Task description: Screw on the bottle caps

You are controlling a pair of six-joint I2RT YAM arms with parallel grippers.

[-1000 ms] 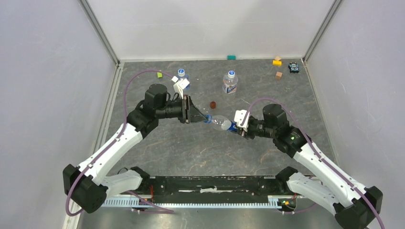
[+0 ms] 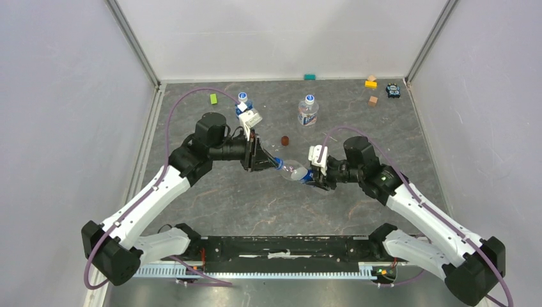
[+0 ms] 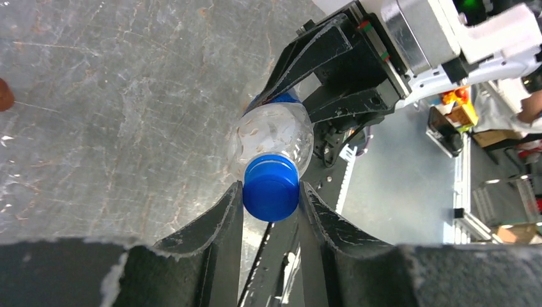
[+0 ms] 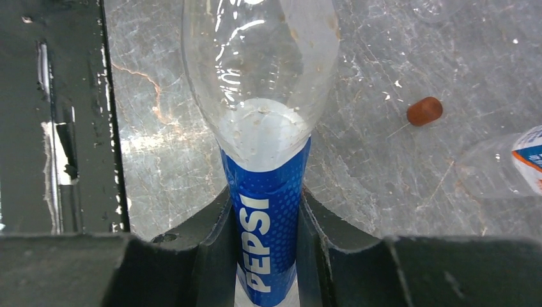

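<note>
Between the grippers a Pepsi bottle (image 2: 293, 169) lies sideways in the air. My right gripper is shut on its blue-labelled body (image 4: 262, 249). My left gripper is shut on the blue cap (image 3: 271, 192) at the bottle's neck; whether it is fully seated I cannot tell. Two other bottles (image 2: 307, 112) with blue caps stand at the back, one partly behind the left arm.
A brown round piece (image 2: 285, 141) lies mid-table. Small blocks (image 2: 371, 84) and a toy car (image 2: 393, 90) are along the back edge. The front middle of the table is clear.
My right gripper and the bottle have shifted slightly left and toward the front; the left gripper has moved only a little.
</note>
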